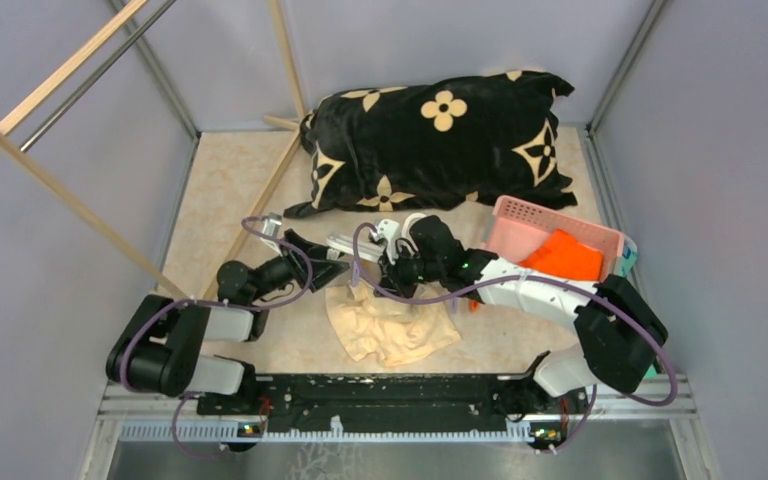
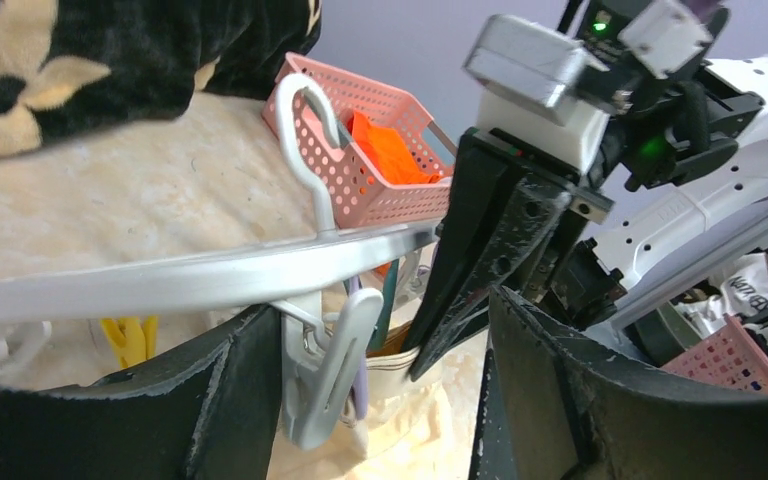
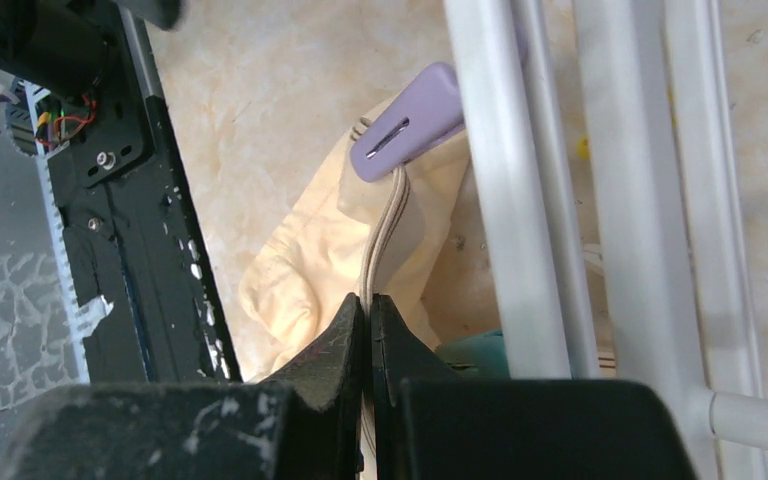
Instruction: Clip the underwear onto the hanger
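The white hanger (image 2: 190,270) with white and lilac clips (image 3: 400,130) is held up between the two grippers over the cream underwear (image 1: 390,330). My left gripper is open, fingers around a white clip end of the hanger. My right gripper is shut on the underwear's striped waistband (image 3: 390,220), which runs from between its fingertips up to the lilac clip. Whether that clip grips the band is unclear. The rest of the cloth hangs onto or lies on the table below.
A pink basket (image 1: 508,220) with orange cloth stands at the right, a black patterned pillow (image 1: 420,140) at the back. A wooden rack (image 1: 70,200) is on the left. More clips hang from the hanger near the grippers.
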